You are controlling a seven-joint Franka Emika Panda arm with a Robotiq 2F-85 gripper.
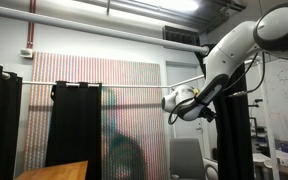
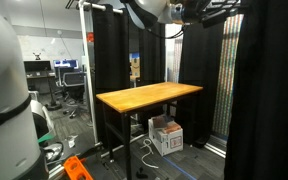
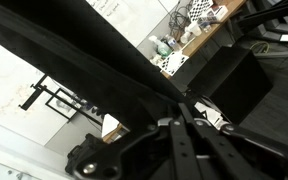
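Observation:
High above the floor, my arm [image 1: 226, 65] reaches in from the upper right, its hand beside a black curtain [image 1: 232, 130]. In the wrist view the gripper is dark against dark cloth, and its fingers look close together. The black curtain [image 3: 94, 65] runs diagonally past them; whether it touches the fingers I cannot tell. Nothing shows clearly between the fingertips. A bare wooden table [image 2: 154, 95] stands well below the arm, with no objects visible on its top.
A white box with things in it [image 2: 166, 133] stands on the floor under the table. An orange item [image 2: 77, 168] lies at the lower left, near cables. An office chair [image 1: 189, 158] stands below the arm. More black curtains [image 1: 74, 125] hang around the area.

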